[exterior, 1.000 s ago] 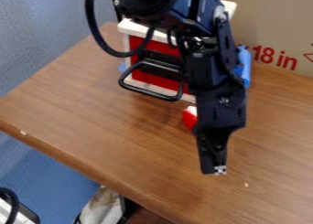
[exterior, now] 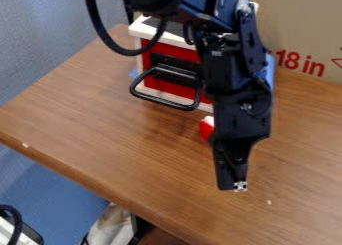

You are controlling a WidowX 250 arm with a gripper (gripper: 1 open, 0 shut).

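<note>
My black gripper (exterior: 234, 181) points down over the wooden table (exterior: 100, 159), in the middle right of the camera view; whether its fingers are open or shut is unclear. Just behind it, partly hidden by it, a small red object (exterior: 207, 127) sits on the table. Farther back stands a red and white box (exterior: 167, 87) with a black handle in front, partly covered by my arm.
A blue object (exterior: 267, 71) is behind the arm, near a cardboard wall (exterior: 307, 34) with red print. The table's left and front left are clear. Beyond its front left edge lie a blue floor and some clutter.
The objects look unmoved.
</note>
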